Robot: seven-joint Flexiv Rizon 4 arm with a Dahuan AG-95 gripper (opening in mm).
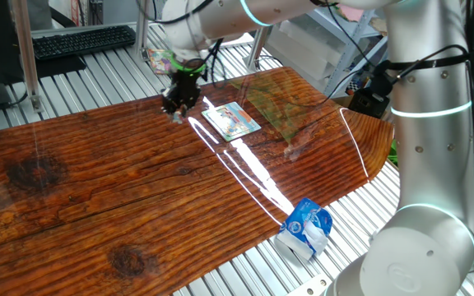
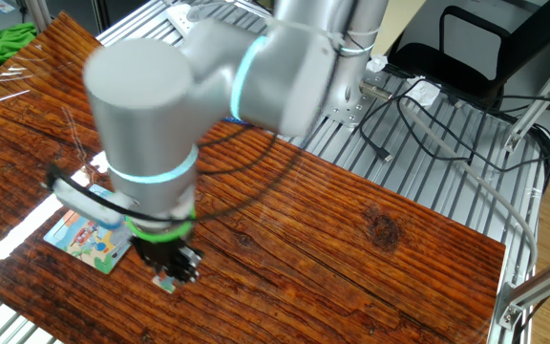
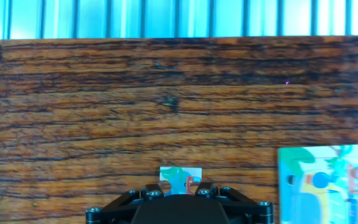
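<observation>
My gripper is shut on a small colourful puzzle piece (image 3: 179, 175), which sticks out past the fingertips at the bottom of the wrist view. In exterior view 2 that piece (image 2: 164, 284) shows just under the dark gripper (image 2: 172, 268), above the wooden board. Exterior view 1 has the gripper (image 1: 178, 110) blurred, left of the picture puzzle (image 1: 231, 121). The puzzle lies flat on the board, its bright picture (image 3: 328, 186) partly cut off at the lower right of the wrist view.
Most of the brown wooden board (image 1: 97, 189) is bare. A blue and white tissue pack (image 1: 305, 228) lies at its near edge, over the slatted metal table (image 1: 220, 279). Loose cables run along the arm, and a black keyboard (image 1: 85, 41) stands behind.
</observation>
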